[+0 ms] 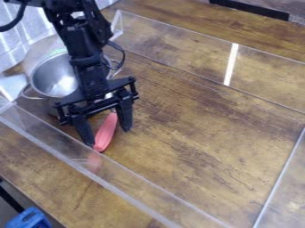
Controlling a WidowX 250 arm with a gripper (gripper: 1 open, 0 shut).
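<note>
My black gripper (105, 131) is low at the left of the tray area, its fingers apart on either side of a pink-red oblong object (105, 136) lying on the wooden surface. Whether the fingers touch it is hard to tell. Behind the arm sits a shiny metal pot (50, 77), partly hidden by it.
Clear plastic walls border the wooden floor (209, 134), which is empty to the right. A blue object (28, 219) lies outside the wall at the bottom left.
</note>
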